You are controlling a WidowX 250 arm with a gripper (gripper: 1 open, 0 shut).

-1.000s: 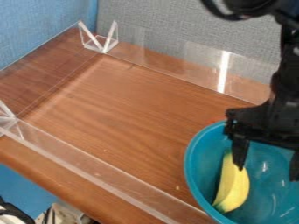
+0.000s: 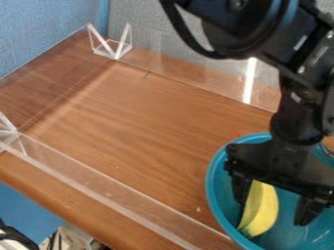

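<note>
My black gripper [image 2: 272, 203] is open and lowered into a teal bowl [image 2: 222, 181] at the lower right. A yellow banana [image 2: 259, 213] lies in the bowl between my fingers, its upper end partly hidden behind the gripper. I cannot tell whether the fingers touch it.
The wooden table [image 2: 131, 137] is bare to the left of the bowl. Clear plastic strips edge it along the back and front, with clear brackets [image 2: 109, 42] at the corners. A blue wall and a grey wall stand behind.
My gripper has moved left and down into the bowl, coming over and around the banana. The banana looks to be in the same place.
</note>
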